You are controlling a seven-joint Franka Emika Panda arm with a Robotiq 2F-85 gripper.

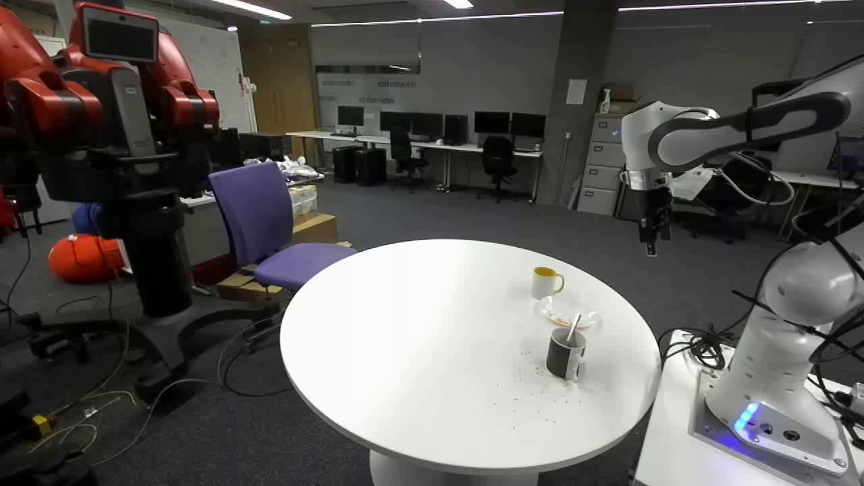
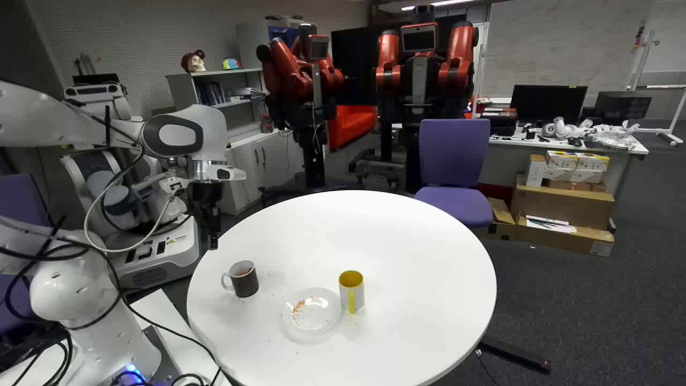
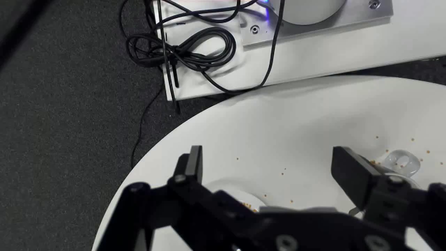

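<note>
High over the table's robot-side edge hangs my gripper, its two fingers wide apart and only air between them. Below it on the round white table (image 1: 421, 340) stands a dark mug (image 1: 559, 356) with a pale handle and a spoon (image 1: 573, 328) leaning out of it. A clear plate (image 2: 313, 309) with orange crumbs lies between that mug and a white mug (image 2: 351, 292) with a yellow inside and handle. Both mugs are upright. In the wrist view, my fingers partly cover the dark mug's rim (image 3: 401, 179) and the plate (image 3: 246, 200).
Crumbs (image 1: 538, 385) are scattered around the dark mug. A purple chair (image 1: 267, 223) is near the table's far side. Black cables (image 3: 196, 50) lie coiled on the robot's white base table. Much of the round table's surface is bare.
</note>
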